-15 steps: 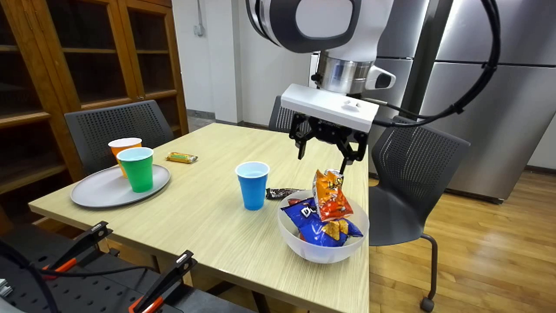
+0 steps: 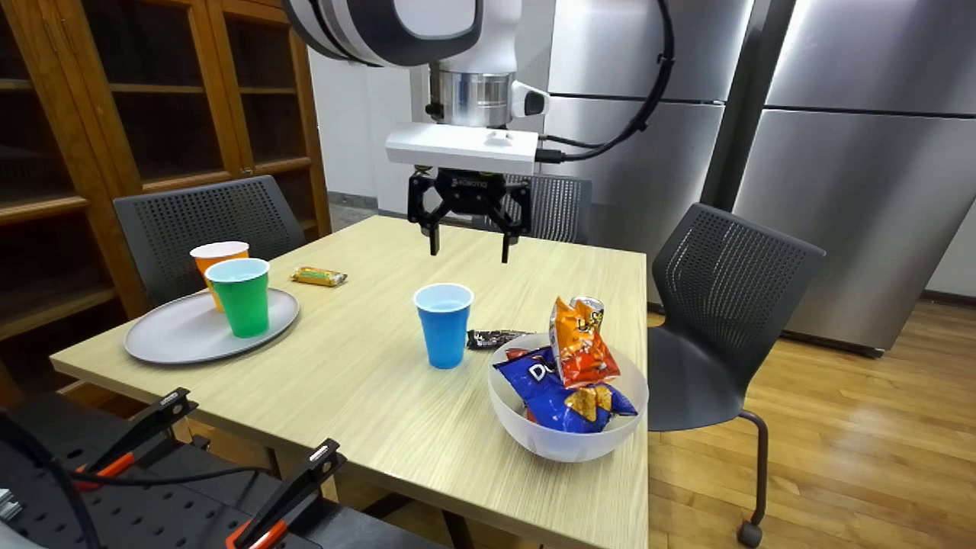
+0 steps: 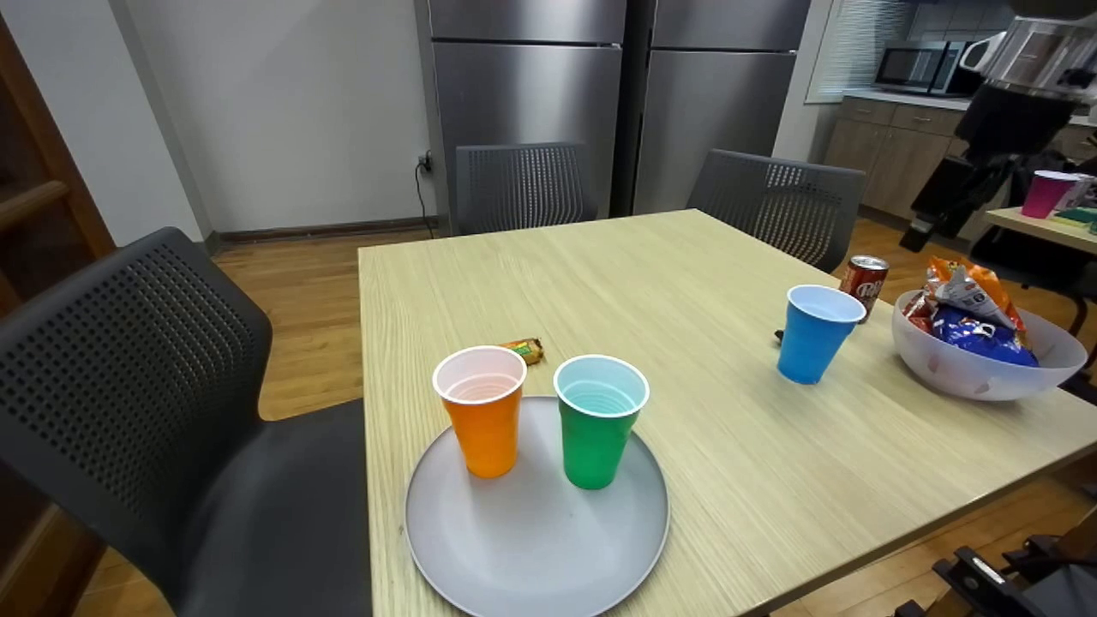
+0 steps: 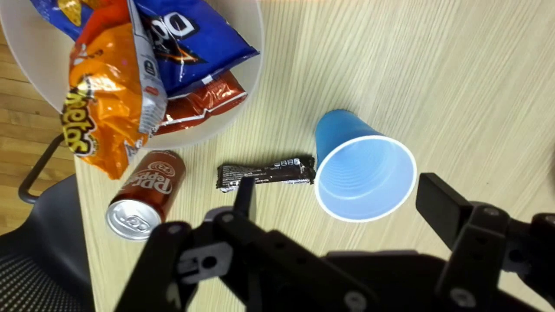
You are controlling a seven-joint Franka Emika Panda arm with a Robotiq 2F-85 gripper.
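My gripper [image 2: 468, 252] is open and empty, raised above the table behind the blue cup [image 2: 445, 329]. In the wrist view that cup [image 4: 367, 174] stands upright on bare wood, apart from the fingers [image 4: 442, 208]. An orange cup [image 3: 481, 422] and a green cup [image 3: 596, 437] stand on the grey plate [image 3: 535, 555]. The white bowl [image 2: 563, 448] holds a blue chip bag [image 2: 558, 398], an orange Cheetos bag [image 2: 581, 343] and a red packet [image 4: 203, 104]. A dark-wrapped bar [image 4: 265, 174] lies between the blue cup and a Dr Pepper can [image 4: 148, 192].
A yellow-wrapped bar [image 2: 318, 276] lies behind the plate. Chairs [image 2: 732, 302] stand around the table. The table's middle [image 2: 366, 338], between the plate and the blue cup, is clear. Clamps [image 2: 293, 485] sit in front of the near edge.
My gripper has moved left in exterior view 1, from behind the bowl to behind the blue cup, and has turned more level. It is open in both frames; the objects have not moved.
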